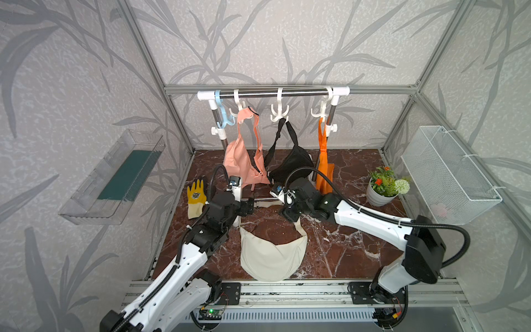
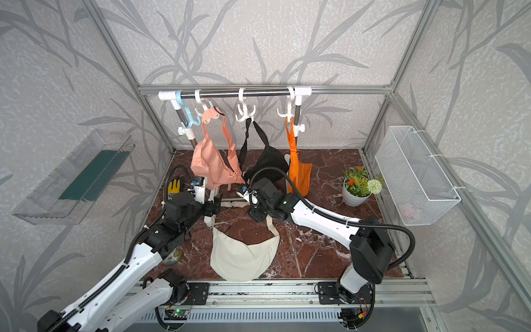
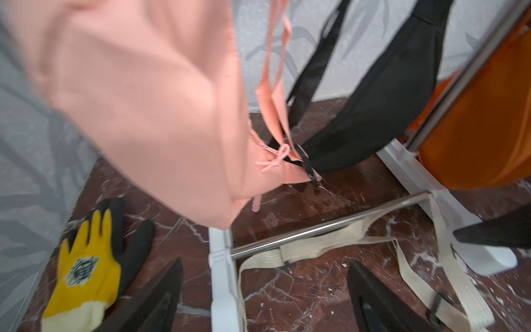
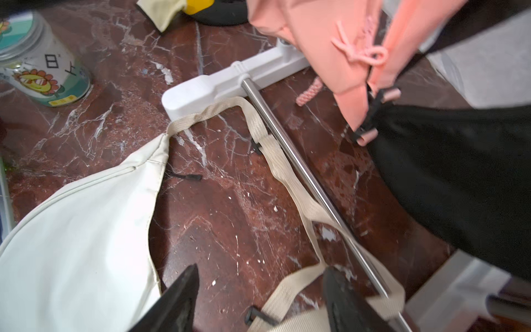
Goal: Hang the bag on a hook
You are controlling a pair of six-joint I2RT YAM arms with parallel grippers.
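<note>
The cream bag lies flat on the table, its strap lying loose along the rack's lower bar. My left gripper is open and empty, near the left end of the rack's base below the pink bag. My right gripper is open above the strap, with nothing seen held between its fingers. The white hooks and a blue hook hang on the rail; pink, black and orange bags hang beneath.
A yellow glove lies at the left, near a jar. A flower pot stands at the right. A clear tray and a white wire basket are on the side walls.
</note>
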